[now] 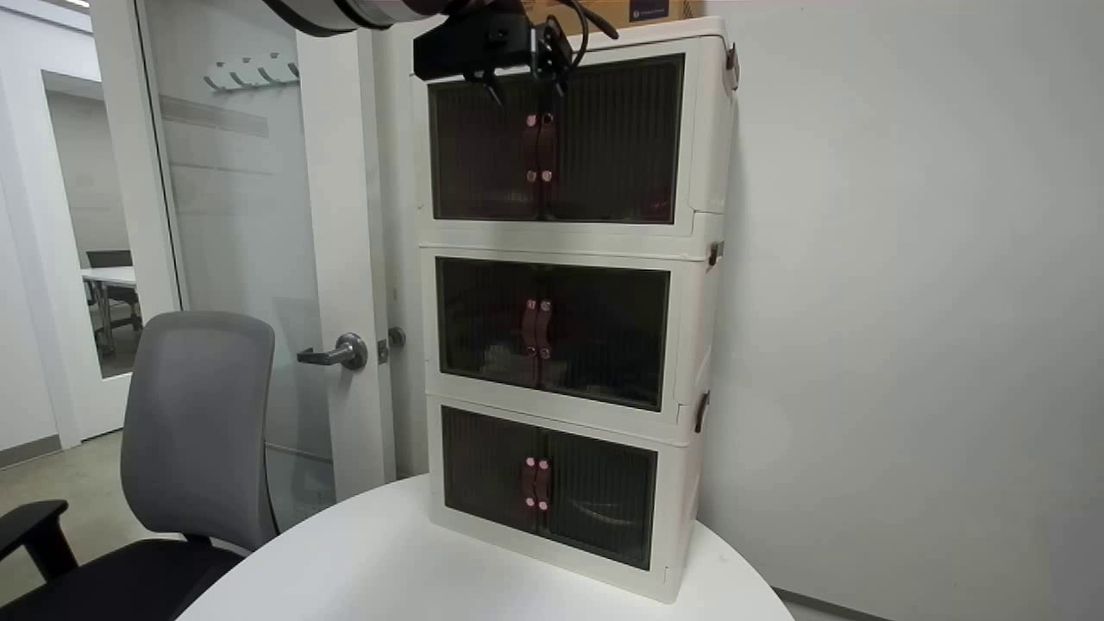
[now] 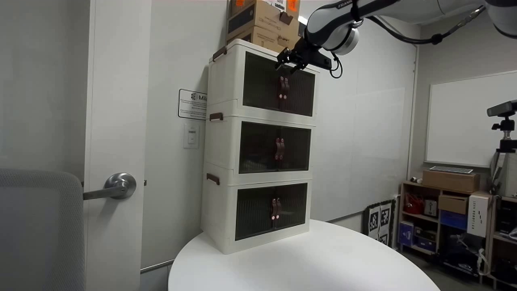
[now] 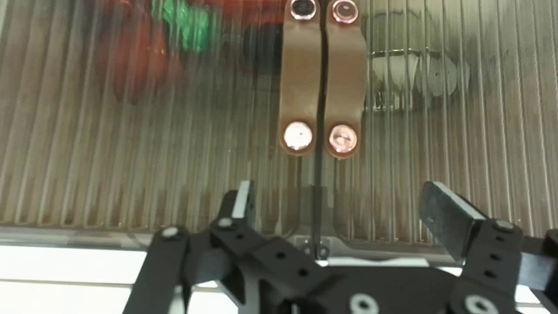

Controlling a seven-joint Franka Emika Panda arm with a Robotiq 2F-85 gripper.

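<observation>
A white cabinet [image 1: 714,134] of three stacked units has dark ribbed doors, all shut. On the top unit, two brown strap handles [image 3: 302,73] sit side by side at the seam between its doors. My gripper stands open in front of those doors, its fingers wide apart with nothing between them. From exterior view 2, the gripper [image 2: 286,67] is at the upper part of the top unit, close to the handles [image 2: 283,88]. Red and green items [image 3: 185,23] show dimly through the door in the wrist view.
Cardboard boxes [image 2: 266,22] rest on top of the cabinet. It stands on a round white table [image 2: 310,262] whose front is clear. A grey chair [image 1: 197,414] is at the left, and a wall lies close on the right in exterior view 1.
</observation>
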